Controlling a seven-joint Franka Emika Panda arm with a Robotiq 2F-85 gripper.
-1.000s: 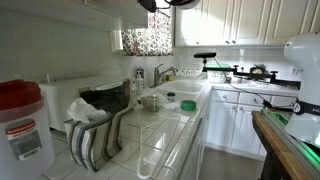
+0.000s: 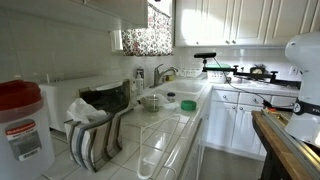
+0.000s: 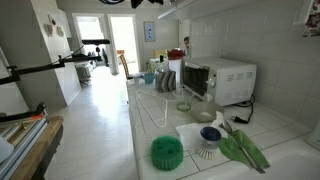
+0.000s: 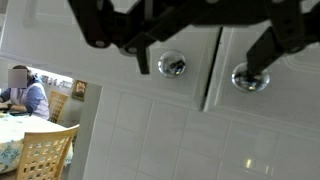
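Observation:
In the wrist view my gripper is open, with nothing held between its fingers. Two white cabinet doors fill the background behind it, meeting at a vertical seam. One round, shiny knob shows just beside the left fingertip. The other knob is partly overlapped by the right fingertip; whether they touch, I cannot tell. The exterior views leave most of the gripper out of frame at the top.
Below, the counter holds a striped rack, a toaster oven, a red-lidded container and a green round item. A sink lies farther along. Someone sits at a table, lower left.
The dark arm part visible along the top edge of exterior view 1 has risen nearly out of frame. Objects on the counter have stayed where they were.

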